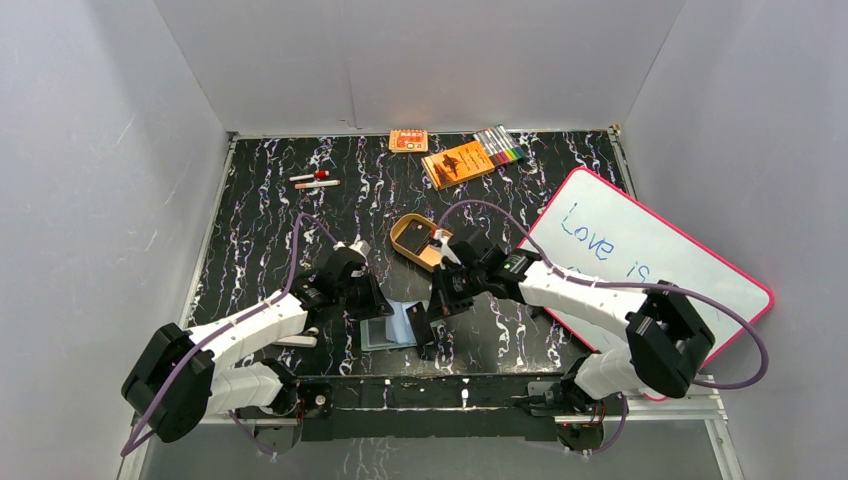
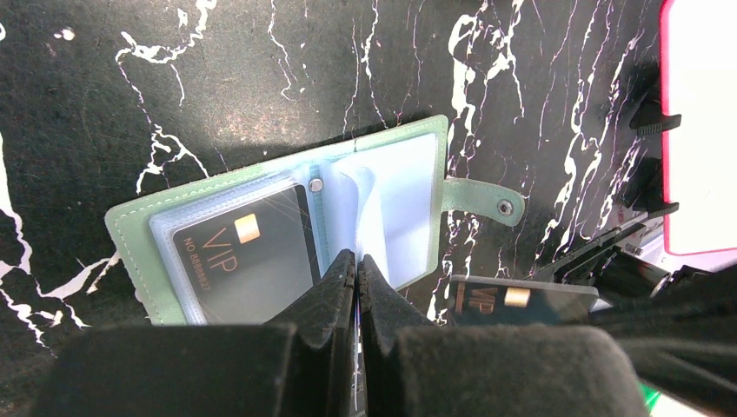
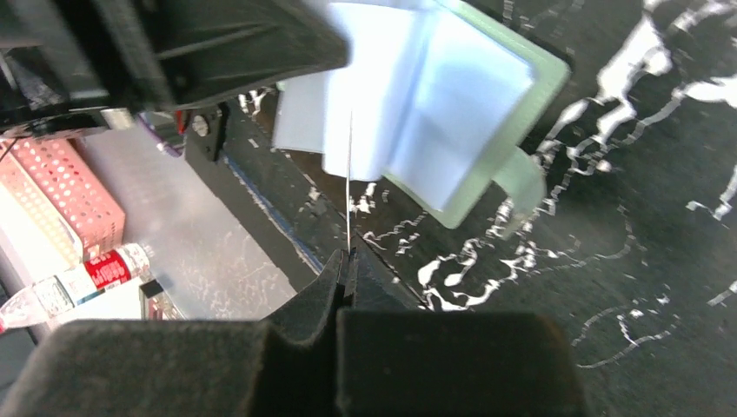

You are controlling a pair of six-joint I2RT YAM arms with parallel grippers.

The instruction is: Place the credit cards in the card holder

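The green card holder (image 2: 153, 261) lies open at the table's front, a VIP card (image 2: 245, 273) in its left pocket and clear sleeves (image 2: 401, 191) on the right. My left gripper is shut over the holder's right half, seemingly pinching a thin clear sleeve. My right gripper is shut on a dark card (image 1: 420, 326), seen edge-on as a thin line in the right wrist view and with VIP lettering in the left wrist view. It holds the card just right of the holder.
An orange tray (image 1: 402, 255) with cards sits behind the holder. The whiteboard (image 1: 650, 230) fills the right side. Markers (image 1: 318, 184), an orange box (image 1: 455, 162) and a small notepad (image 1: 408, 140) lie farther back.
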